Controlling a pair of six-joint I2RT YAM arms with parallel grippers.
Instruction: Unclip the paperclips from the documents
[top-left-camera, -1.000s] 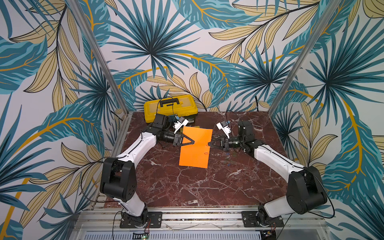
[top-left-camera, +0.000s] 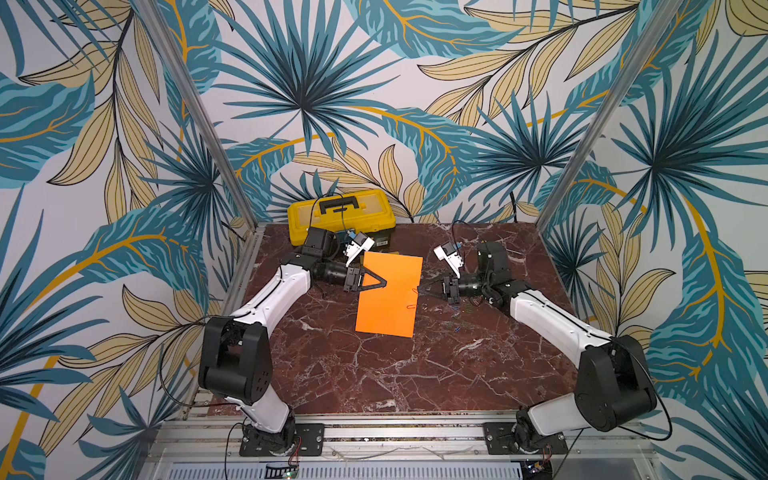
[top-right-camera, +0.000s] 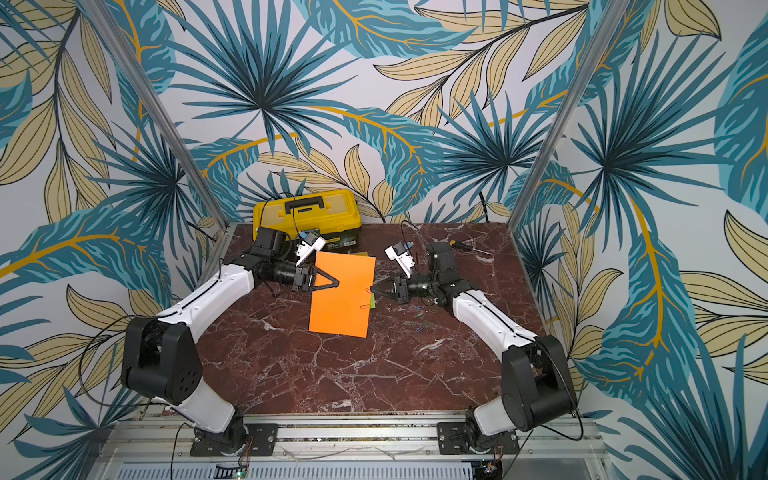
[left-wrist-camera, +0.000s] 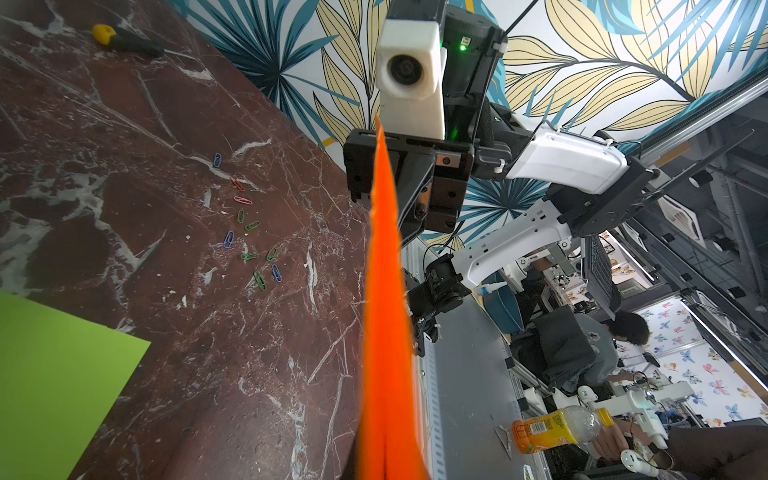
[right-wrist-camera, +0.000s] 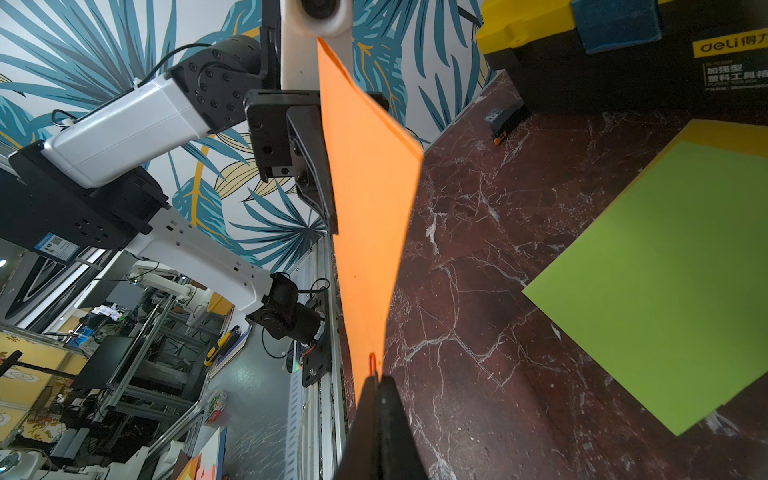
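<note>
My left gripper (top-left-camera: 385, 284) is shut on an orange document (top-left-camera: 389, 316), held up off the table; the sheet's edge-on strip fills the middle of the left wrist view. A red paperclip (right-wrist-camera: 372, 364) sits on the document's right edge. Right at that clip are the tips of my right gripper, its fingers together; whether they pinch the clip cannot be told. Lower on the same edge is a second clip (top-left-camera: 411, 306). Several loose coloured paperclips (left-wrist-camera: 248, 225) lie on the table to the right.
A green sheet (right-wrist-camera: 672, 272) lies on the table, partly over a yellow-orange one (right-wrist-camera: 712, 132). Behind stands a yellow toolbox (top-left-camera: 342, 216). A screwdriver lies at the far right. The table's front (top-left-camera: 400, 376) is bare.
My left gripper and the orange document have shifted slightly left. The right gripper stays almost still, so a slightly wider gap shows between its tips and the paper's edge.
</note>
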